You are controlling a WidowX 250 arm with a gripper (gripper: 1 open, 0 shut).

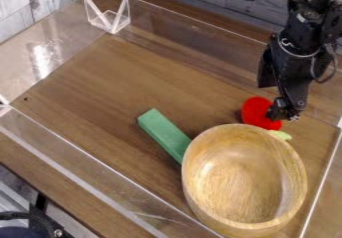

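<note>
The black gripper point(283, 92) is on the right, just above and partly over a red round object point(259, 113); the detail of its fingers is dark and hard to make out, but it appears open. A small pale yellow-green piece point(279, 135) lies beside the red object. Below them is a large wooden bowl point(243, 207), empty. A green block point(163, 135) lies to the left of the bowl.
The wooden tabletop point(107, 92) has clear walls around it, with a transparent holder point(108, 16) at the back left corner. The left of the table is clear.
</note>
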